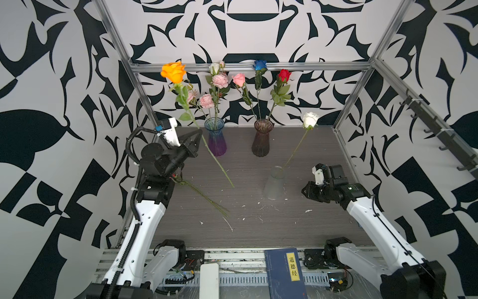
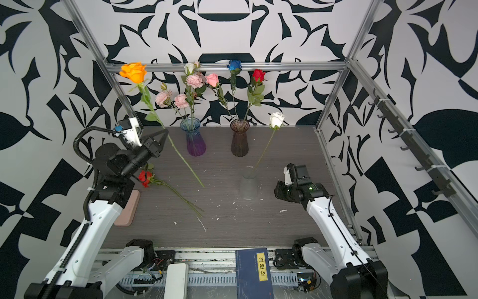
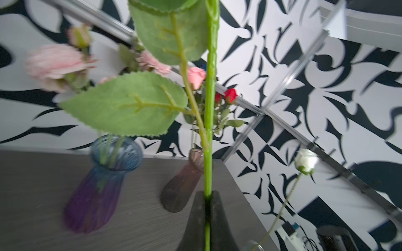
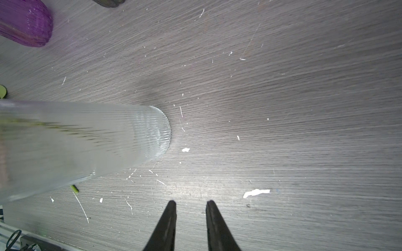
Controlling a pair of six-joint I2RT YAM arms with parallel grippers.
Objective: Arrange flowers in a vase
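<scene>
My left gripper is shut on the green stem of an orange rose (image 1: 173,72), which it carries raised and tilted at the left, bloom up and stem end slanting down right. A clear vase (image 4: 104,138) stands right of centre, holding one white rose (image 1: 310,120). To its right my right gripper stands open and empty, low over the table. At the back a blue-purple vase (image 1: 216,139) holds pink and white flowers; a brown vase (image 1: 261,139) holds a pink, a blue and a red rose. A red rose (image 2: 145,178) lies on the table by the left arm.
Green stems (image 1: 209,199) lie on the left of the table. A pink flat block (image 2: 128,209) is partly behind the left arm. Small white scraps dot the front. A blue book (image 1: 285,274) and a white case (image 1: 209,281) lie beyond the front edge.
</scene>
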